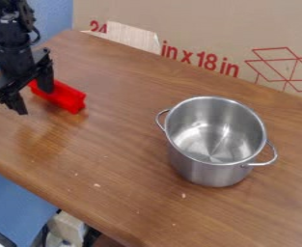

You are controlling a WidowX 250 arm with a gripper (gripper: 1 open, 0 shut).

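Observation:
My black gripper [27, 89] hangs at the upper left of the camera view, just left of a red rectangular block lying on the wooden table, partly behind the gripper. I cannot tell whether the fingers are open or shut, or whether they touch the red object. A steel pot [212, 141] with two side handles stands upright at the right of centre, well apart from both.
A cardboard panel [218, 29] with red print stands along the back. The middle and front of the wooden table [127, 183] are clear. The table's left edge borders a blue surface.

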